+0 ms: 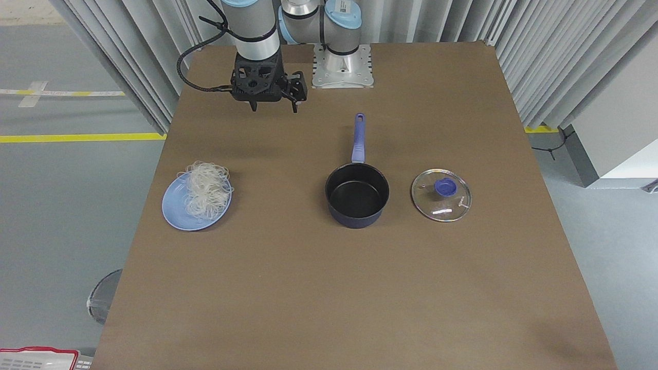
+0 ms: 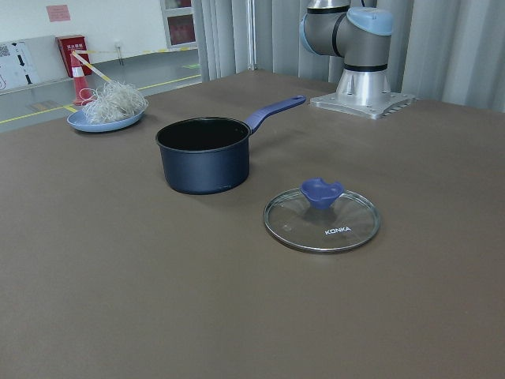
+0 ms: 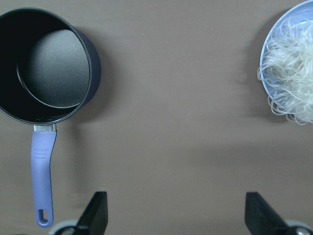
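My gripper [image 1: 274,106] hangs above the back-left of the table, open and empty; in the wrist view its two fingers [image 3: 95,215] stand wide apart at the bottom edge. A dark blue pot [image 1: 356,200] with a blue handle [image 1: 359,139] stands mid-table, empty, handle pointing to the back. To its left, as seen from the front, a blue plate [image 1: 179,209] holds a pile of white noodles [image 1: 206,188]. A glass lid [image 1: 432,206] with a blue knob [image 2: 319,192] lies to the right of the pot.
The brown table [image 1: 358,296] is clear across its front half. The arm's base plate [image 1: 342,77] sits at the back edge. Grey curtains stand behind the table.
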